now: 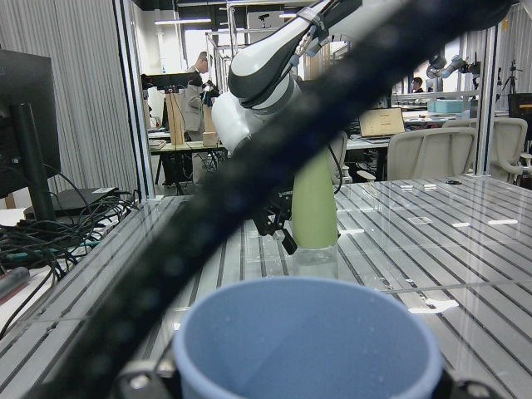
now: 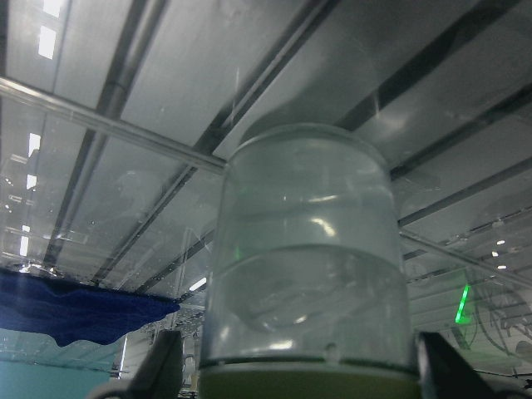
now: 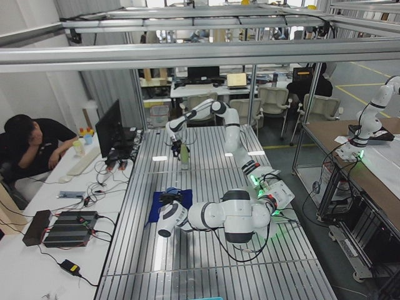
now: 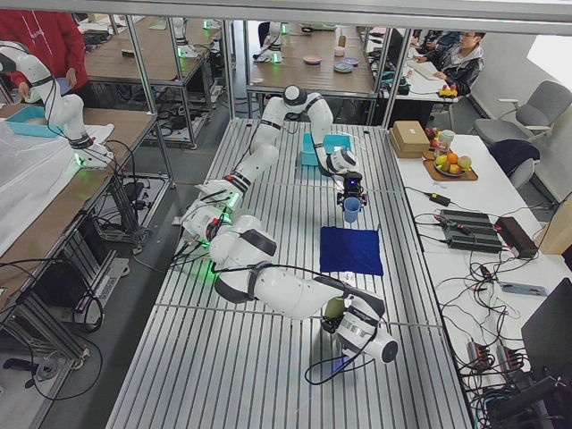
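Observation:
My left gripper point(image 3: 170, 197) holds a blue cup point(image 4: 351, 209) over the near part of the blue cloth point(image 3: 156, 209); the cup's rim fills the bottom of the left wrist view. At the far end in the camera left view, my right gripper point(image 3: 180, 151) is beside an upright clear bottle with a pale green top point(image 3: 185, 158). In the right wrist view the bottle point(image 2: 307, 266) sits between the fingertips; whether they grip it is unclear. In the camera right view my right arm mostly hides the bottle.
The slatted metal table point(image 4: 206, 366) is largely clear around both grippers. A light blue bin point(image 4: 336, 143) stands at one end. A white side table point(image 3: 81, 256) with monitor, black boxes and cables runs along one side, where a person sits.

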